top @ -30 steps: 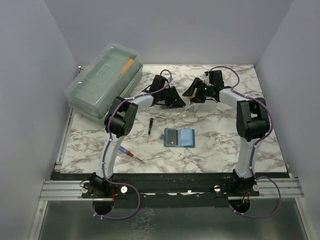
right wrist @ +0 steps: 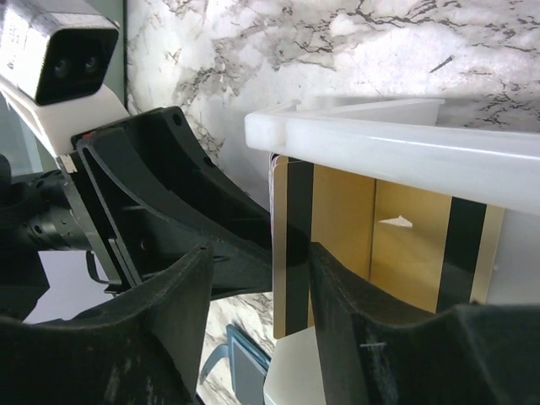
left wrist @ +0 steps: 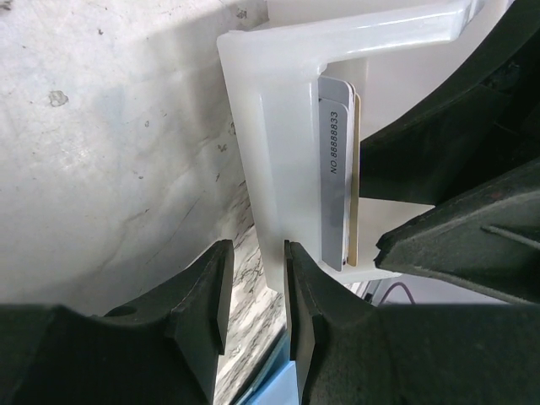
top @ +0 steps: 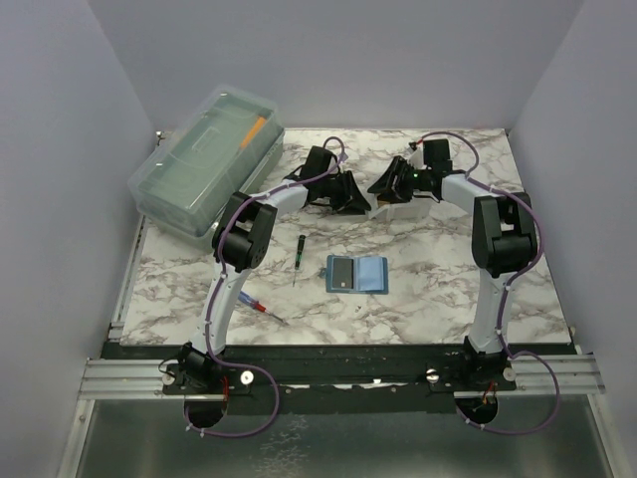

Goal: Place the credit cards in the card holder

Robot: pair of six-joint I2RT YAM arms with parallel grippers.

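A white box (left wrist: 278, 143) stands between my two grippers, with silver cards (left wrist: 336, 152) and a gold-edged card (left wrist: 354, 186) on edge inside it. In the right wrist view, gold cards with black stripes (right wrist: 291, 245) show at its opening. My left gripper is partly open at the box's left end, the white end wall in the gap between its fingers. Also partly open, my right gripper has the card edges in the gap between its fingers, not clamped. The blue card holder (top: 356, 274) lies spread open on the table, in front of the box.
A large green-lidded bin (top: 209, 159) fills the back left. A dark pen (top: 300, 251) and a red-and-blue screwdriver (top: 261, 306) lie on the marble table (top: 428, 299). Right of the card holder the surface is clear.
My right gripper has drawn slightly to the right. The left gripper shifted only a little. The card holder stayed put.
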